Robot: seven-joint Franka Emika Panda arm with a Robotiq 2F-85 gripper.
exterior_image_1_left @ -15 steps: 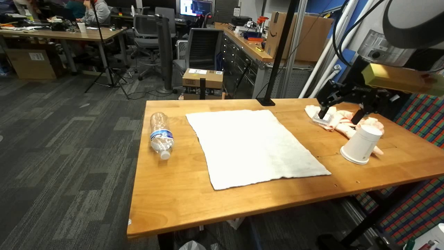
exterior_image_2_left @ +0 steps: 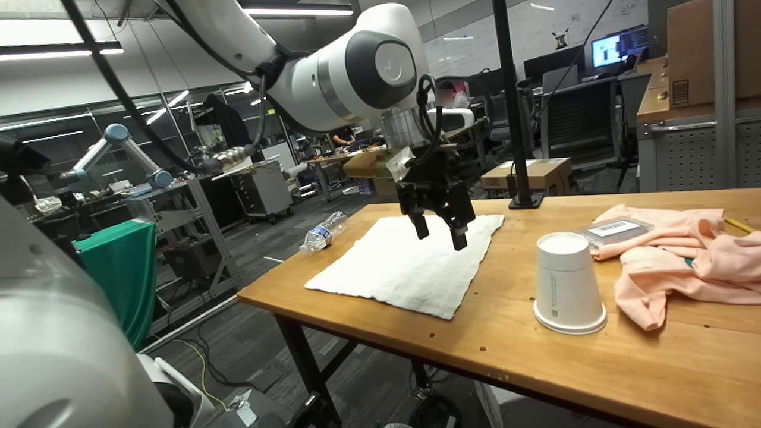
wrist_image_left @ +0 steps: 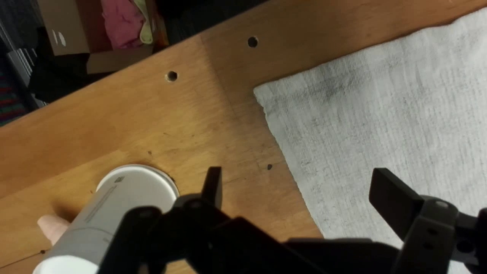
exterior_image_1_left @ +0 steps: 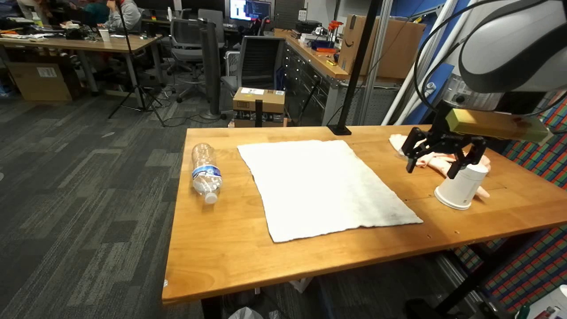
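My gripper (exterior_image_2_left: 442,239) is open above the table, its fingers wide apart and nothing between them. In the wrist view one of the fingers (wrist_image_left: 396,201) lies over the white cloth (wrist_image_left: 383,118), while the other overlaps bare wood beside the cup. The cloth (exterior_image_1_left: 329,186) lies flat and spread out on the table. An upside-down white paper cup (exterior_image_2_left: 567,285) stands to the right of the cloth. On its side at the far left of the table in exterior view 1 lies a clear plastic bottle (exterior_image_1_left: 206,173) with a blue label.
Behind the cup lies a crumpled peach cloth (exterior_image_2_left: 692,264), with a small clear box (exterior_image_2_left: 617,229) beside it. A black post (exterior_image_2_left: 524,142) rises from the table's edge. Bare wood (exterior_image_1_left: 228,250) is free in front of the bottle.
In exterior view 1 my gripper has come lower and shifted a little left, and it now hides the small box. Cup, white cloth and bottle have stayed put.
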